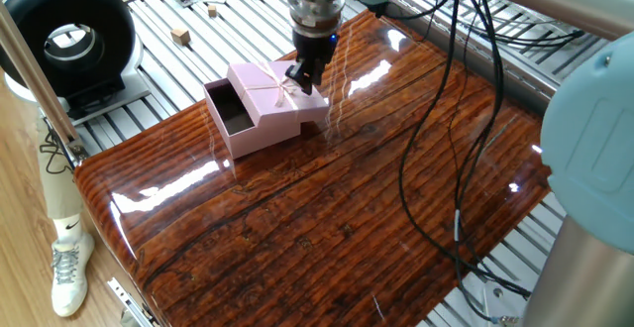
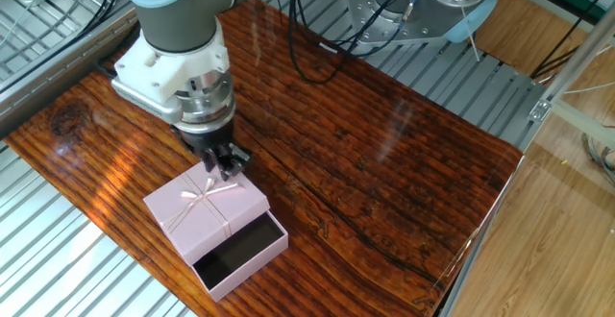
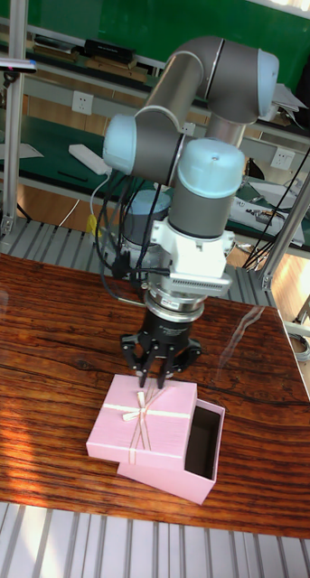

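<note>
A pink open box (image 2: 246,256) stands on the glossy wooden table, its dark inside partly bare. Its lid (image 3: 131,438), pink with a ribbon bow (image 2: 202,197), sits shifted across the top, covering part of the box and overhanging one side. My black gripper (image 3: 153,379) points down at the lid's edge away from the open part. Its fingertips reach the lid there in all views. The two fingers stand fairly close together in exterior view 3; whether the lid's edge is pinched between them cannot be made out.
Most of the table (image 1: 327,218) is bare. Black cables (image 1: 421,139) hang over it from the arm. Two small wooden blocks (image 1: 180,37) lie on the slatted metal surface beyond the table, near a black ring-shaped device (image 1: 109,30).
</note>
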